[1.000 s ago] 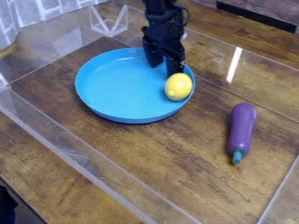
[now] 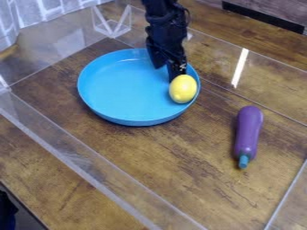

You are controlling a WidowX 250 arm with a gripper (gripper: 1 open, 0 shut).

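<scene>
A blue round plate point(image 2: 126, 90) sits on a wooden table. A yellow egg-shaped object point(image 2: 182, 88) lies on its right part. The dark robot gripper point(image 2: 167, 56) reaches down from the top to the back rim of the plate; whether it is open or shut is hard to tell, as is anything between its fingers. A purple eggplant-like object point(image 2: 247, 135) with a teal tip lies on the table at the right.
The table point(image 2: 144, 171) is bare in front of the plate and at the far right. Light streaks of glare cross the wood.
The gripper has shifted very slightly at the back of the plate. The plate, yellow object and purple object are unmoved.
</scene>
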